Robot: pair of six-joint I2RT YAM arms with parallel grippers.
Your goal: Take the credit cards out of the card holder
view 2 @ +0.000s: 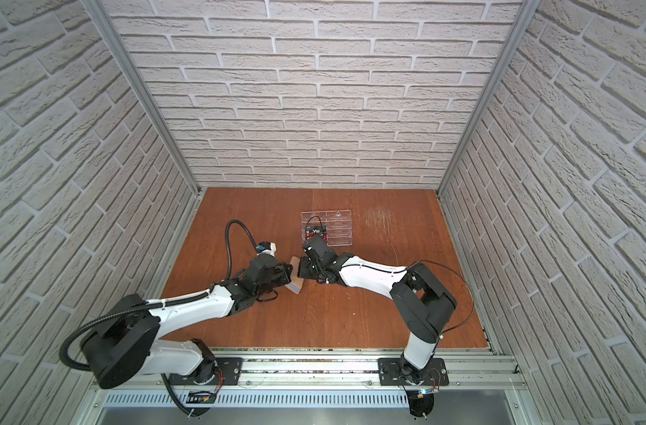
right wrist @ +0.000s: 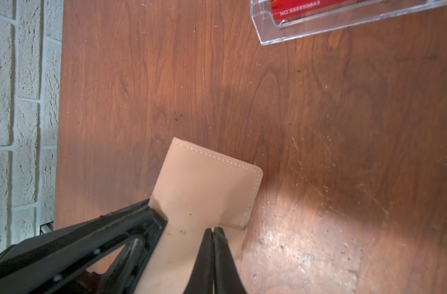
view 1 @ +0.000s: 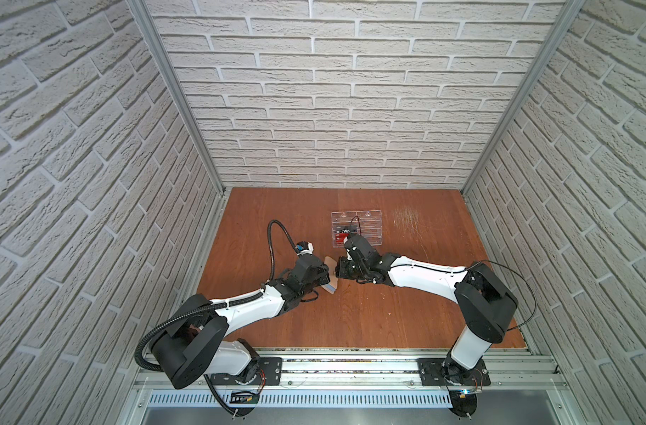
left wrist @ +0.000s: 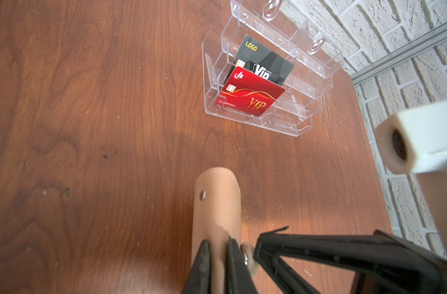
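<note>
A tan leather card holder (left wrist: 217, 196) with pale stitching stands out between my two arms, over the middle of the table. My left gripper is shut on it, its fingers pinching the leather. In the right wrist view the stitched flat face of the holder fills the lower middle. There my right gripper is shut against or just in front of that face, with nothing showing between its tips; contact cannot be told. A pale strip (view 1: 329, 288) shows at the holder's near end; whether it is a card is unclear.
Behind the holder stands a clear plastic rack (left wrist: 294, 128) with a red VIP card (left wrist: 248, 91) and a black VIP card (left wrist: 265, 58) in its left part. Both arms are very close together. The wooden table (view 1: 408, 304) is bare at front and sides.
</note>
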